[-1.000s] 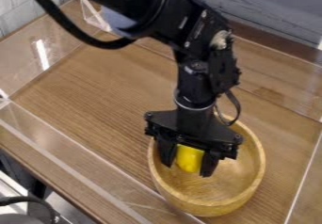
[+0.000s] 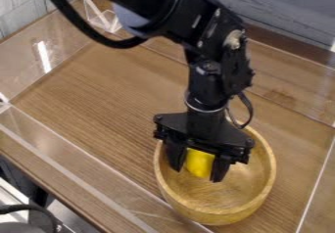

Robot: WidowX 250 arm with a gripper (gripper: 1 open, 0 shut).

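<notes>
My black gripper [image 2: 201, 151] reaches down into a round tan bowl [image 2: 229, 203] at the lower right of the view. A yellow object [image 2: 199, 163] is between its fingers, low inside the bowl, and the gripper is shut on it. The gripper body hides the back part of the bowl and the top of the yellow object.
The wooden table [image 2: 92, 100] is clear to the left and behind. Clear plastic edging runs along its left and near sides. A grey wall stands at the back.
The gripper and the yellow object have risen very slightly. The bowl stays in place.
</notes>
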